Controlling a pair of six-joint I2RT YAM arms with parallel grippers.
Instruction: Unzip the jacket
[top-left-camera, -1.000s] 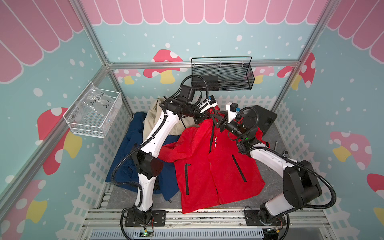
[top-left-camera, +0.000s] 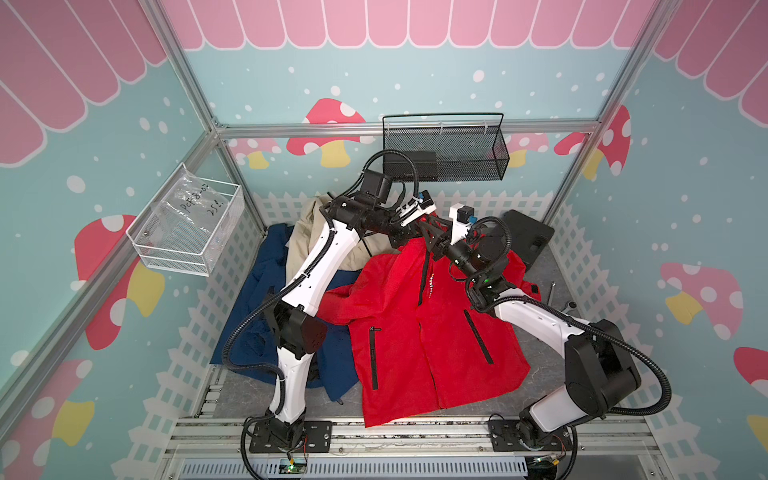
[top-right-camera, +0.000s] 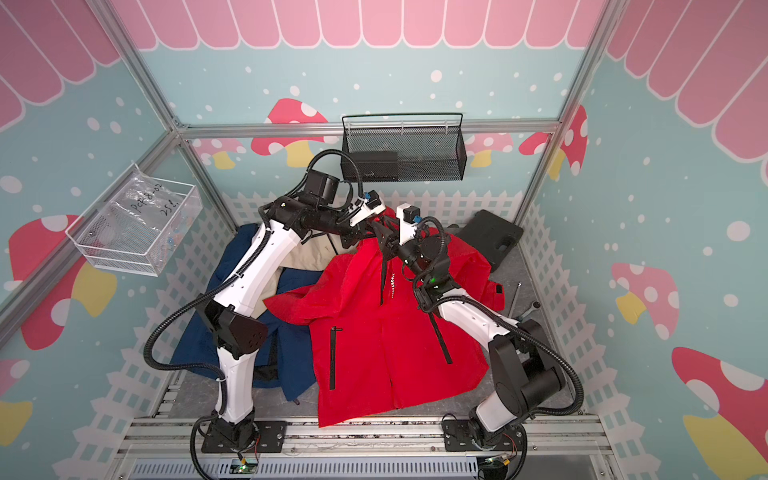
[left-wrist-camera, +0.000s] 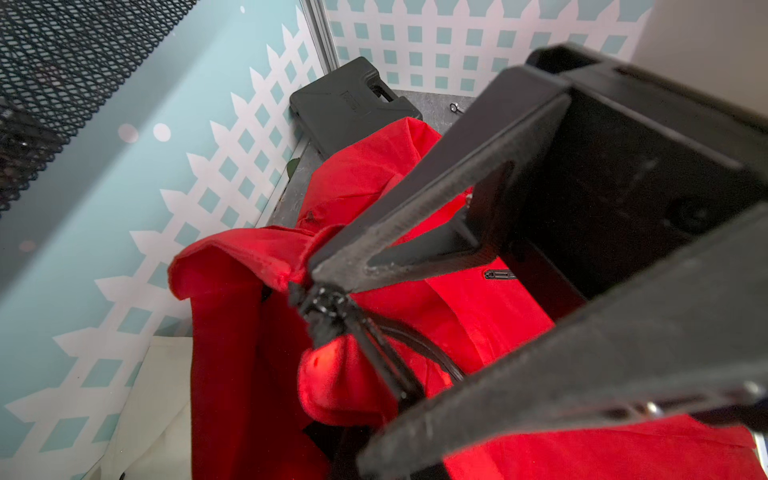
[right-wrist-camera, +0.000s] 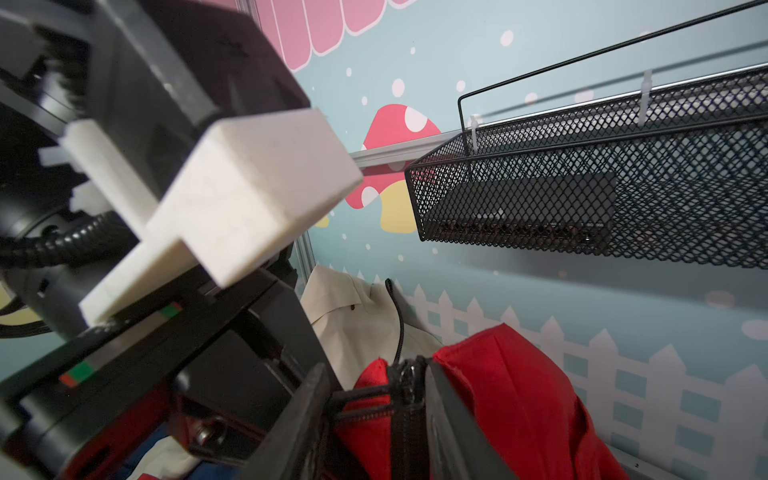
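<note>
The red jacket (top-left-camera: 400, 336) lies front up, its collar raised between my two grippers. In the left wrist view the black zipper top (left-wrist-camera: 324, 302) shows at the collar edge, a dark pull strip (left-wrist-camera: 376, 352) hanging from it. My right gripper stands part open around this zipper top and strip; its large fingers (left-wrist-camera: 448, 176) reach in from the right in the left wrist view. My left gripper (top-left-camera: 409, 232) is shut low at the collar, with red cloth (left-wrist-camera: 348, 384) rising from its dark tips, which are mostly hidden.
A blue garment (top-left-camera: 256, 320) and a beige one (top-left-camera: 308, 240) lie left of the jacket. A black case (top-left-camera: 524, 240) sits at the back right. The black mesh basket (top-left-camera: 472, 156) hangs on the back wall behind the grippers.
My right gripper has moved slightly left, closer to the left gripper and the collar. The left arm and the jacket's lower part look unchanged.
</note>
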